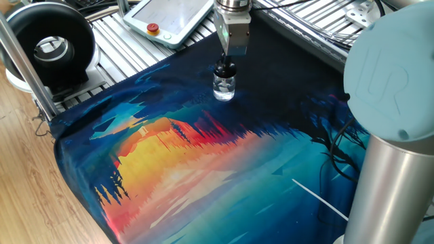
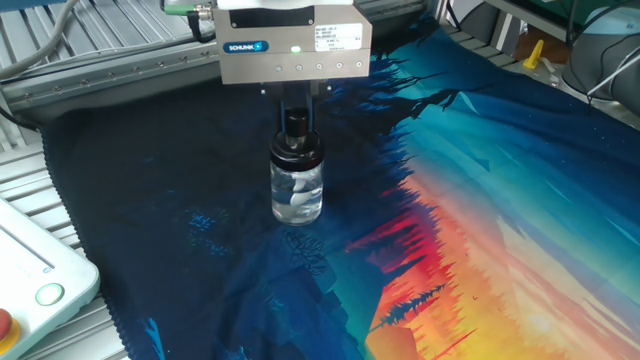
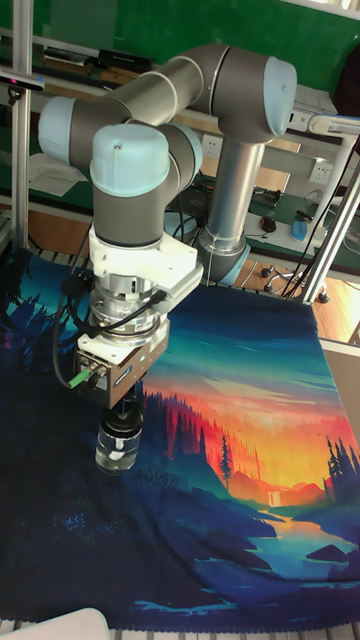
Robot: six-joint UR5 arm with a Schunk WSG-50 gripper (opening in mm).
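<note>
A clear glass jar (image 2: 298, 195) with a black lid (image 2: 297, 150) and a narrow black top stands upright on the printed cloth. Clear liquid with pale, glinting shapes shows inside it. My gripper (image 2: 297, 108) points straight down over the jar, its dark fingers close together at the narrow top. Black on black, the fingers and the top merge, so whether the fingers clamp it cannot be made out. From the opposite side, the jar (image 3: 117, 443) sits directly beneath the gripper body (image 3: 119, 368). In exterior view 1 the jar (image 1: 224, 87) appears near the cloth's far edge.
The cloth (image 1: 203, 176) covers most of the table and is largely bare, with mild wrinkles. A teach pendant (image 1: 169, 17) with a red stop button lies beyond its edge. A thin white cable (image 1: 319, 198) and dark cables lie near the arm's base.
</note>
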